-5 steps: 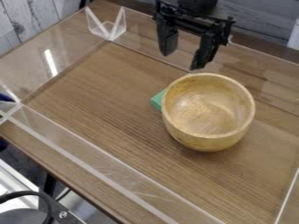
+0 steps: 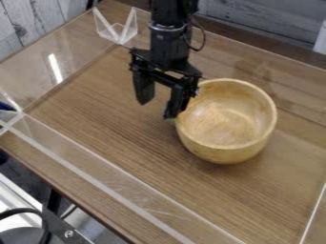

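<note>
My black gripper (image 2: pixel 160 88) hangs low over the wooden table, just left of a round light-wood bowl (image 2: pixel 227 119), its fingers spread open near the bowl's rim. The green object seen earlier by the bowl's left side is hidden behind the gripper or cannot be made out; whether anything lies between the fingers is unclear.
A clear plastic container (image 2: pixel 116 24) stands at the back left. Transparent strips run along the table's left and right parts. A cable lies at the lower left. The front and left of the table (image 2: pixel 90 124) are mostly clear.
My gripper has come down and toward the front-left, from above the back of the table to beside the bowl's left rim, covering where the green object showed.
</note>
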